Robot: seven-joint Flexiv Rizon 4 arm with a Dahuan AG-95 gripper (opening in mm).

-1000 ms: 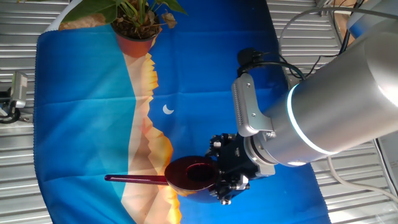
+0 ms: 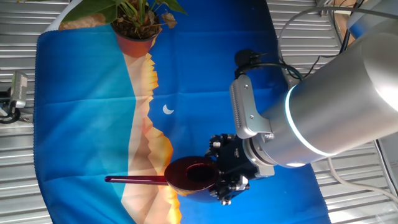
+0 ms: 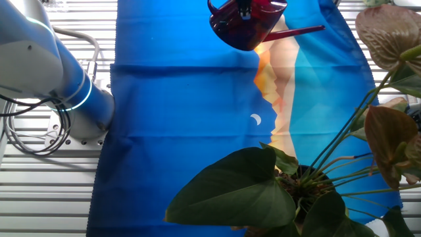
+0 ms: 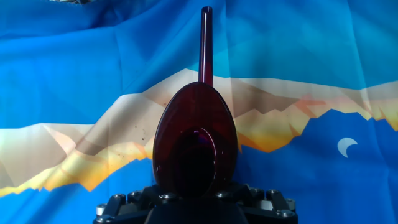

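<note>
A glossy dark red watering can (image 2: 191, 173) is at the front middle of the cloth in exterior view 1, its long spout (image 2: 137, 180) pointing left. My gripper (image 2: 222, 169) meets the can's rear side, where the handle is, and appears shut on it. The fingertips are largely covered by the can. From the wrist view, the can's body (image 4: 194, 115) fills the middle, with the spout pointing straight away from me. Exterior view 2 has the can (image 3: 243, 27) at the top edge, seemingly above the cloth, with a dark finger part against it.
A potted plant (image 2: 135, 45) in a brown pot stands at the cloth's far edge; its broad leaves (image 3: 230, 191) spread low in exterior view 2. The blue printed cloth (image 2: 211, 81) between plant and can is clear. A slatted metal table (image 2: 15, 162) surrounds it.
The arm's upper link has shifted very slightly left in exterior view 1. Gripper, watering can and plant look the same as before.
</note>
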